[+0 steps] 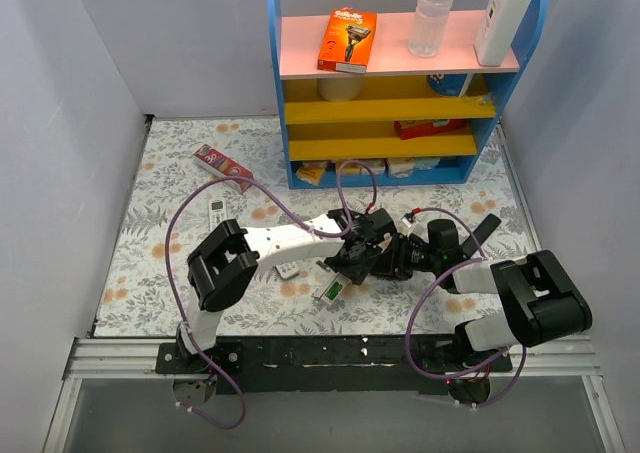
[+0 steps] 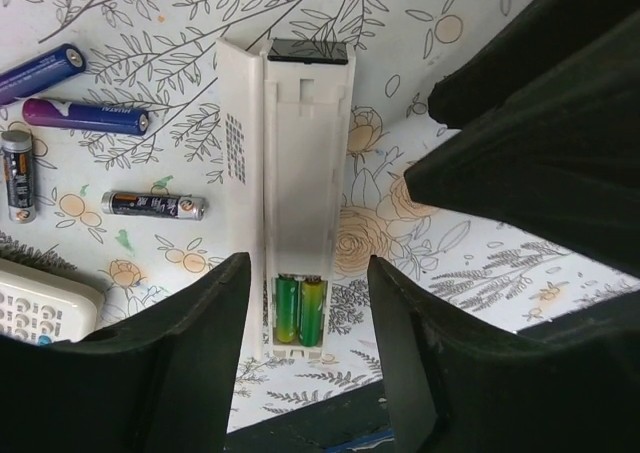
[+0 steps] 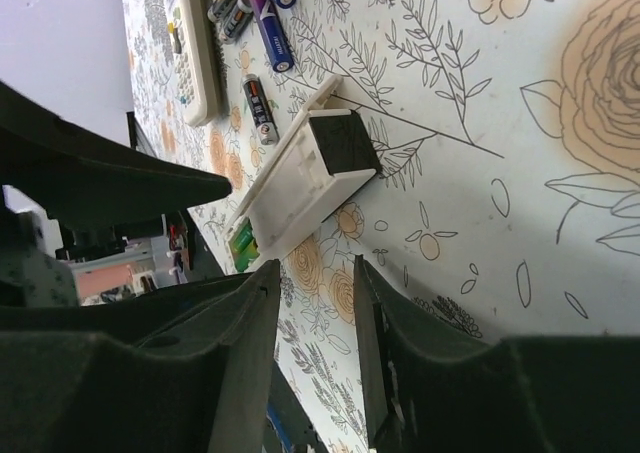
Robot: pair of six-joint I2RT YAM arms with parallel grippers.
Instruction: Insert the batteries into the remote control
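Observation:
A white remote control [image 2: 305, 173] lies back up below my left gripper. Two green batteries [image 2: 299, 308] sit side by side in its compartment at the near end, and a pale strip rests along its left side. My left gripper's fingers are parted on either side of the remote's compartment end in the left wrist view, with nothing visibly held. My right gripper stands partly open beside the remote [image 3: 300, 178], its gap empty. Loose batteries lie to the left: purple ones [image 2: 85, 115] and dark ones [image 2: 153, 205].
Another white remote [image 2: 45, 303] lies by the loose batteries. In the top view, a shelf unit [image 1: 385, 110] stands at the back, a red box [image 1: 222, 163] lies at the back left, and a black remote [image 1: 481, 235] at the right. The left part of the table is mostly clear.

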